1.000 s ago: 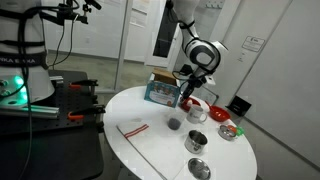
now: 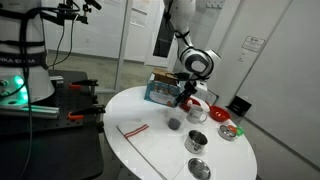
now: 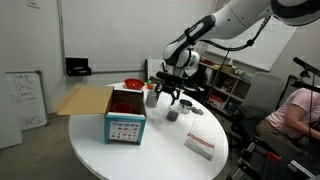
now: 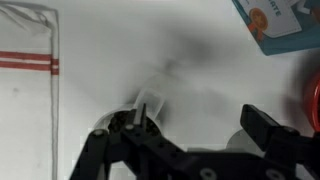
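Note:
My gripper (image 2: 182, 101) hangs over the far part of the white table, its fingers apart and nothing seen between them. In the wrist view its dark fingers (image 4: 265, 132) stand wide apart along the lower edge. A cup with a pale handle (image 4: 152, 102) shows near the left finger there, its dark inside partly hidden by the gripper. In exterior view 1, a grey cup (image 2: 174, 123) stands in front of the gripper and a white mug (image 2: 198, 115) to the right. Whether the gripper touches anything cannot be told.
An open box (image 3: 125, 127) stands at the table's far side. A metal pot (image 2: 195, 143), its lid (image 2: 197, 166) and a red bowl (image 2: 238, 104) lie rightward. A white cloth with red stripes (image 2: 156, 147) covers the front. The table's left part is partly covered by the cloth.
The arm has come slightly lower and to the left in exterior view 1. The objects on the table appear unmoved.

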